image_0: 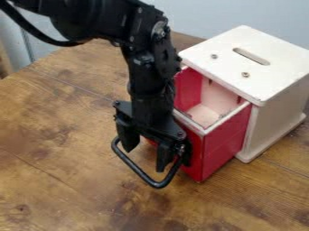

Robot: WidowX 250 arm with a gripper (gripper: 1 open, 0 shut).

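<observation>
My black gripper (150, 155) hangs low over the wooden table, just in front of and left of a red drawer (227, 139) with a white rim. The drawer sticks out from a white wooden box (251, 56) with a slot in its top. A pale pink piece (204, 115) lies inside the drawer. A black bar loops beneath the gripper, and whether the fingers are open or shut is unclear.
The wooden table (60, 171) is clear on the left and in front. A pale wall runs along the back.
</observation>
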